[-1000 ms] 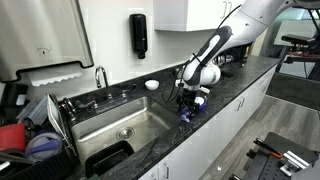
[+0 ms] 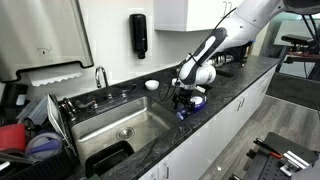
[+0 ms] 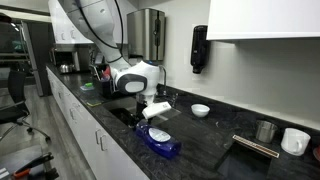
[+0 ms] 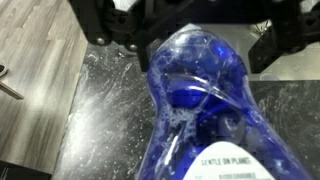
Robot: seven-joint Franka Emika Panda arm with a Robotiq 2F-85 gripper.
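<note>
A clear blue bottle [image 4: 205, 110] with a white label [image 4: 228, 162] fills the middle of the wrist view. Its rounded end lies between the two fingers of my gripper, which stands open with a finger on either side. Whether either finger touches the bottle cannot be made out. From outside, blue parts of the bottle [image 3: 160, 147] show on the dark counter near its front edge, below the gripper [image 3: 142, 115]. The exterior views are too small to show the fingers clearly.
The sink [image 2: 125, 130] is let into the counter beside the arm, with a tall faucet [image 2: 100, 78] behind it. A white bowl [image 3: 200, 110] stands at the back. A dish rack [image 2: 45, 145] sits beyond the sink. Bare counter [image 3: 215, 150] lies beside the bottle.
</note>
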